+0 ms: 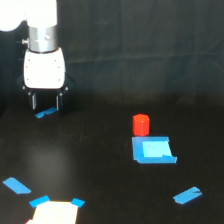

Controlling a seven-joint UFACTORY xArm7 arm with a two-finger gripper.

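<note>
My gripper [46,102] hangs at the far left, its two dark fingers spread apart and nothing visible between them. Well to its right stands a small red block [141,125] on the black surface. Just in front of the block is a blue-taped square [138,150] with a pale blue middle [156,149]. The block's lower end meets or nearly meets the square's back edge; I cannot tell whether they touch.
Blue tape strips lie below the gripper [46,113], at the left [16,186] and at the right [187,195]. A cream-coloured thing [55,213] is cut off by the bottom edge. The black surface between the gripper and the block is clear.
</note>
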